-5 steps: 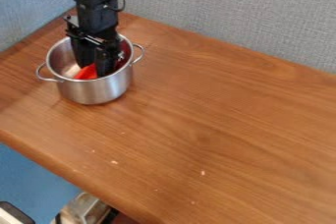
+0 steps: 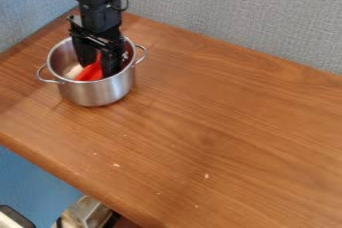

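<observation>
A steel pot [image 2: 94, 90] with two side handles stands on the wooden table [image 2: 227, 132] at the upper left. My black gripper [image 2: 98, 56] reaches down into it from above. A red object [image 2: 90, 72] lies inside the pot, partly hidden by the fingers. Whether the fingers hold it, or how far apart they are, I cannot make out.
The table is bare to the right and in front of the pot. Grey padded walls border the back and left. At the lower left, beyond the table's edge, are a blue floor and some metal parts [image 2: 87, 212].
The gripper has shifted very slightly inside the pot over the last second; the pot stands in the same place.
</observation>
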